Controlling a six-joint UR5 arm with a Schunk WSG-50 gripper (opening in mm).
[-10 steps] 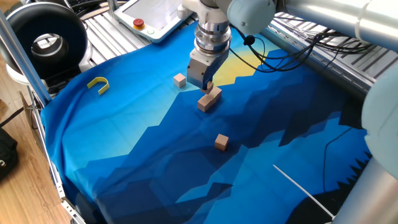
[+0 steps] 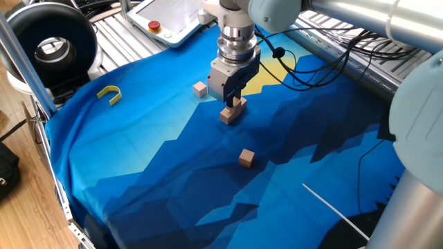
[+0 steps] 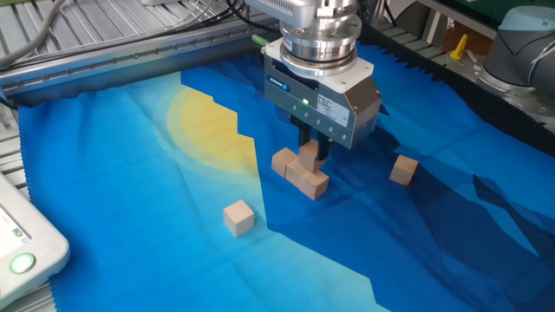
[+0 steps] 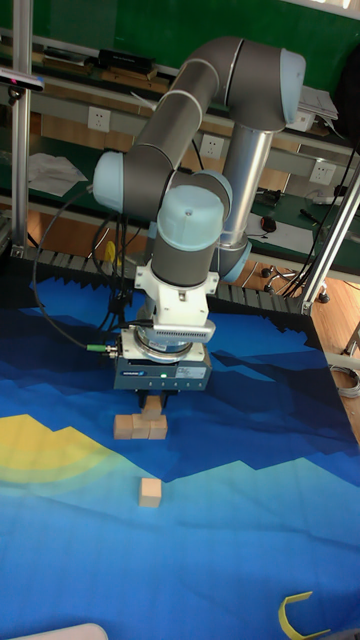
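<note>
Two dark fingers [image 3: 323,148] of my gripper [image 3: 314,149] point straight down at a small wooden cube [image 3: 310,159]. That cube is just above a short row of wooden cubes [image 3: 285,162] lying side by side on the blue cloth. The fingers stand at opposite sides of the upper cube; whether they press on it or are slightly apart cannot be made out. In exterior view 1 a finger partly covers the upper cube [image 2: 238,102]. Single wooden cubes lie apart from the row, one on the pale cloth [image 3: 239,217] and another on the dark cloth [image 3: 404,170].
A yellow curved piece [image 2: 109,94] lies near the cloth's edge. Beside the cloth rests a teach pendant [image 2: 169,17] with a red button. A thin white stick [image 2: 336,211] and loose black cables [image 2: 339,59] are in view. Wide bare cloth surrounds the cubes.
My gripper and the upper cube have shifted slightly down and right in exterior view 1, towards the row. A dark finger now shows in front of that cube. The other cubes have stayed put.
</note>
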